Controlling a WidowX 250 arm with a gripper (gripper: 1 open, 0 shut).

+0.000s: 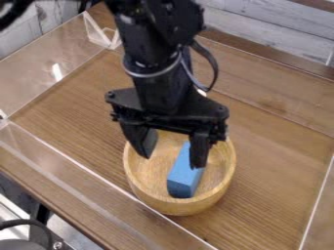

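Note:
My black gripper (pixel 171 146) hangs open over a round wooden bowl (pixel 189 203), its two fingers pointing down just inside the bowl's opening. The right finger reaches to the upper end of a blue block (pixel 185 179), which lies in the right part of the bowl and is partly hidden by that finger. I cannot tell whether they touch. Nothing shows held between the fingers.
The bowl stands on a wooden table (pixel 274 176) with clear plastic edges along the left and near sides. Free table surface shows right of and behind the bowl. Cables lie beyond the near left edge.

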